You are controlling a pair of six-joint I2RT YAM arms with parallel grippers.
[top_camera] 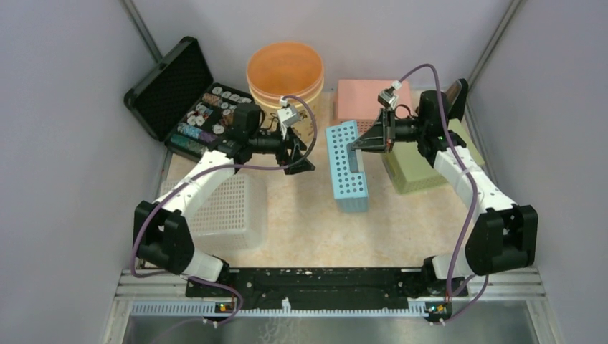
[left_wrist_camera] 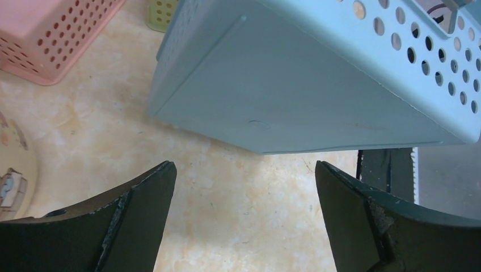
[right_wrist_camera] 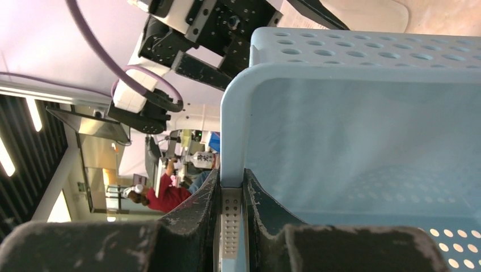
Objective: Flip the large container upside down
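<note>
The light blue perforated container [top_camera: 350, 192] is turned on its side over the middle of the table, a holed wall with a handle slot facing up. Its open side faces my right gripper, which is shut on the rim at the grey handle strip [right_wrist_camera: 231, 226]. In the left wrist view the smooth blue base [left_wrist_camera: 272, 96] slants across the upper part; whether its lower edge touches the table cannot be told. My left gripper is open, nothing between its fingers, a short gap to the left of the container in the top view.
An orange-rimmed bucket [top_camera: 285, 68] stands behind the left arm, near an open black case [top_camera: 172, 89]. Pink [top_camera: 369, 97] and green [top_camera: 419, 168] baskets sit behind and right. A white basket [top_camera: 226, 208] lies front left. The front-centre table [top_camera: 308, 236] is clear.
</note>
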